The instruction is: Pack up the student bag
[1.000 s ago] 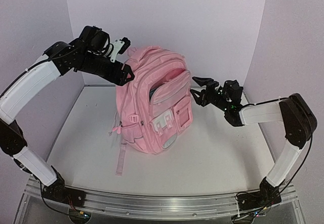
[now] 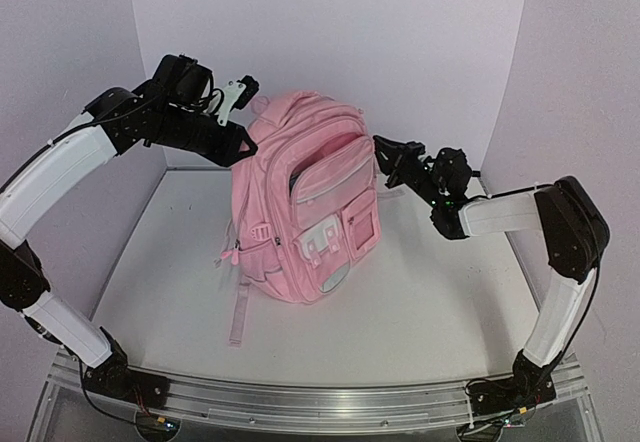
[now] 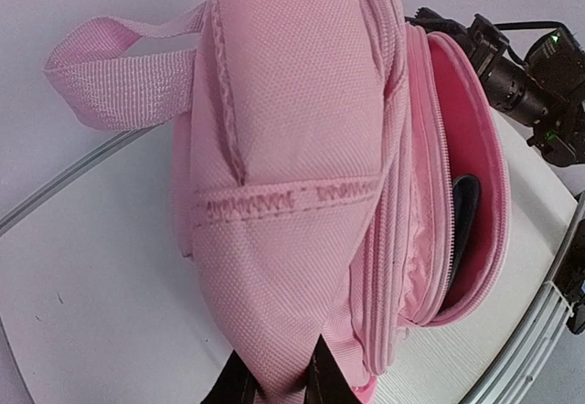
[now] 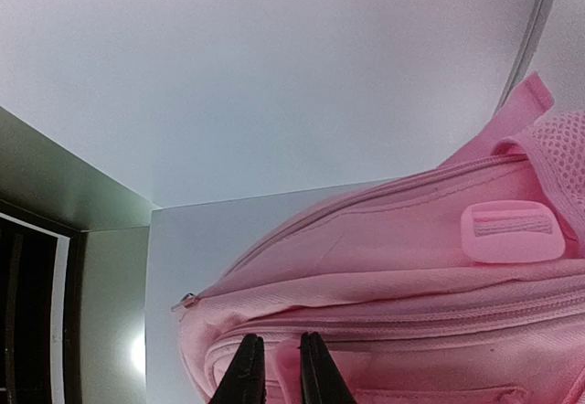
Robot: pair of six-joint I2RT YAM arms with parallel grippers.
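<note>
A pink backpack (image 2: 310,202) stands upright on the white table, its front compartment partly unzipped and gaping at the top. At the bag's upper left edge, my left gripper (image 2: 245,144) is shut on a fold of it; in the left wrist view, pink fabric (image 3: 274,331) runs down between the fingers. My right gripper (image 2: 378,150) meets the bag's upper right side. In the right wrist view its fingers (image 4: 249,354) are closed around a narrow pink piece of the bag (image 4: 289,366); whether this is a tab or a fold is unclear.
Something dark (image 3: 464,207) shows inside the open compartment. A loose strap (image 2: 240,312) hangs onto the table (image 2: 420,312) at the bag's lower left. The table in front and to both sides is bare, with pale walls on the left, right and back.
My right gripper was open beside the bag; it has moved left against it and closed. The left gripper has shifted slightly left, with the bag's opening looking a little narrower.
</note>
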